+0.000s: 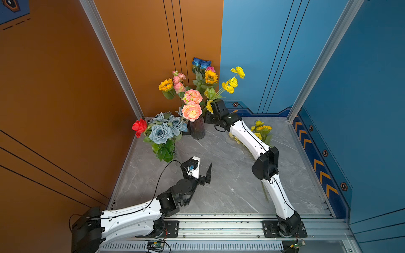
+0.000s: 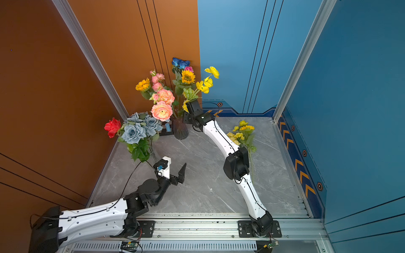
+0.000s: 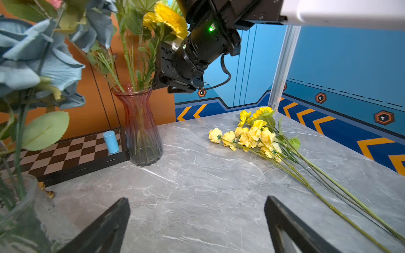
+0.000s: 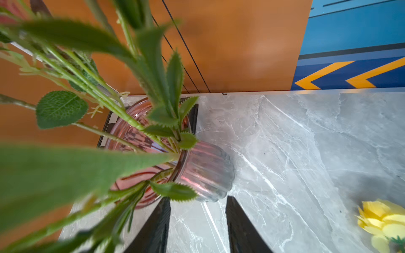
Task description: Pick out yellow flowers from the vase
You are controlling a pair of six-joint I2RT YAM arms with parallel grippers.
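Observation:
The tall pinkish glass vase stands upright at the back, holding mixed flowers. Among them are yellow blooms leaning right, sunflowers and peach roses. My right gripper is at the vase's right side, among the stems and leaves. Its fingers are apart, and only tabletop shows between them. Some leaves hang close to the left finger. Over the front left of the table, my left gripper is open and empty. Cut-out yellow flowers with long stems lie on the table at right.
A second clear vase with blue-grey roses and a red flower stands at left. A checkered board bearing a blue cylinder lies behind it. Mid-table is clear.

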